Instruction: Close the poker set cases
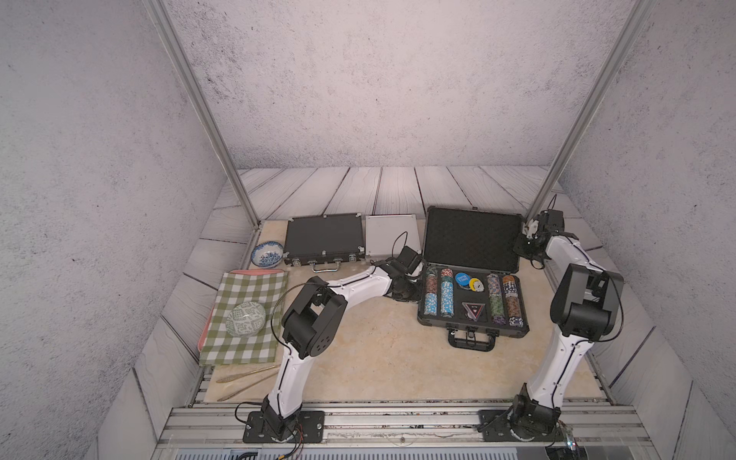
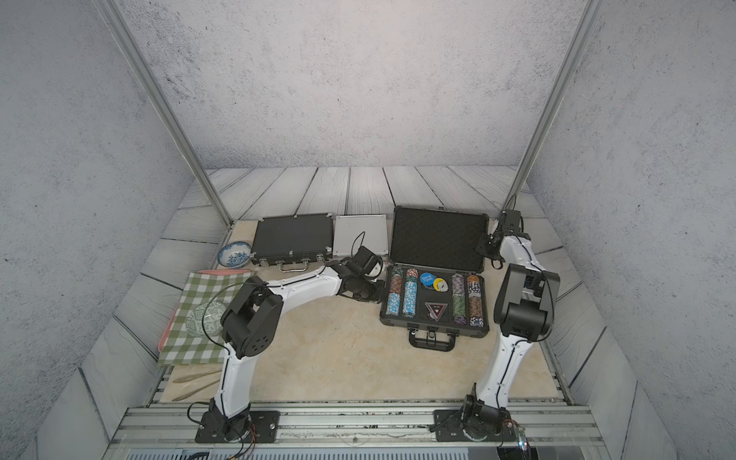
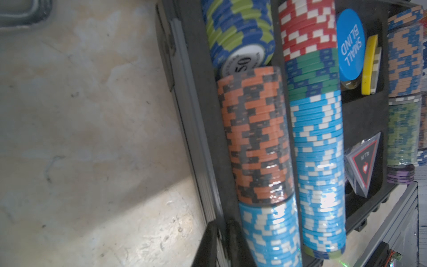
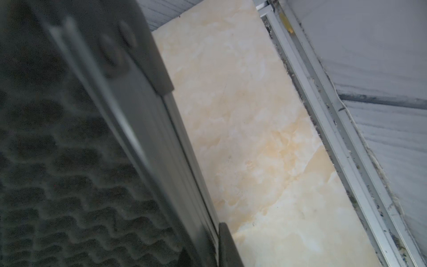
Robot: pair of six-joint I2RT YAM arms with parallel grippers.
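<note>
The black poker case stands open on the right, its chip-filled base (image 1: 475,329) towards me and its foam-lined lid (image 1: 471,239) raised behind. My left gripper is shut on the left wall of the base, beside the chip stacks (image 3: 258,138). At the lid's right edge, my right gripper is part open, with the lid's rim (image 4: 173,160) running between its fingers; whether both touch it is unclear. A dark case (image 1: 324,237) with metal corners lies shut at the back left. Next to it is a silver case (image 1: 389,232), also shut.
A blue-patterned bowl (image 1: 267,254) stands at the back left. In front of it lies a green checked cloth (image 1: 264,291) with a patterned round dish (image 1: 245,319) on it. Wooden utensils (image 1: 247,374) lie near the front edge. The front middle of the table is bare.
</note>
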